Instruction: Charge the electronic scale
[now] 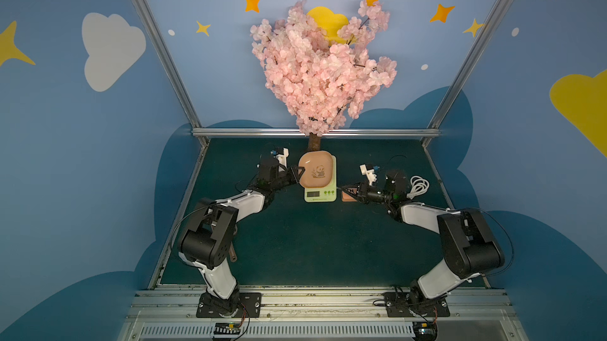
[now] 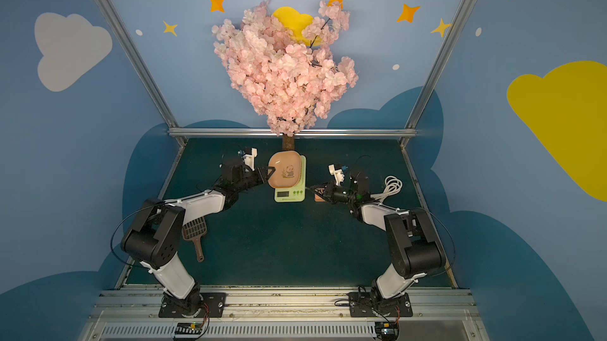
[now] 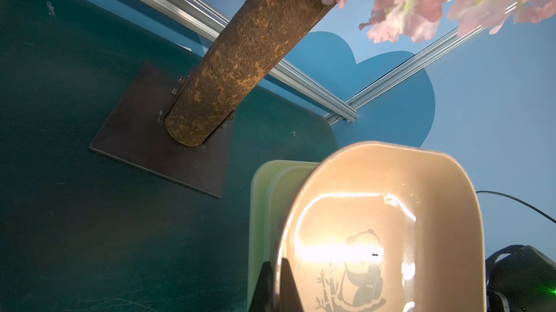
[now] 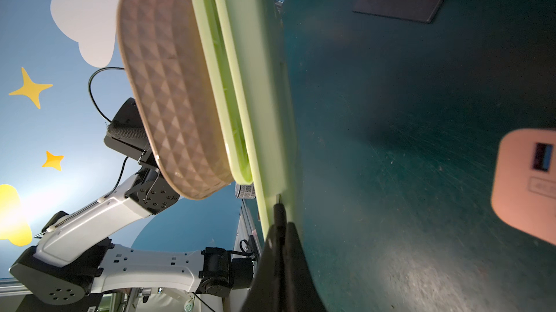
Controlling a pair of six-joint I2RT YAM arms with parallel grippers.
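The green scale (image 1: 320, 195) stands at table centre, topped by a peach panda dish (image 1: 316, 170), its display toward the front. My left gripper is at the dish's left rim, fingertips on either side of the edge as seen in the left wrist view, shut. My right gripper is shut at the scale's right side, a thin dark piece with a metal tip between its fingers, touching or very near the scale's side. A pink charger block (image 4: 524, 187) lies just right of the scale.
The tree trunk on its square base (image 3: 139, 126) stands behind the scale. A coiled white cable (image 1: 419, 186) lies at the right, and a brown slotted utensil (image 2: 196, 233) at the front left. The front middle of the table is clear.
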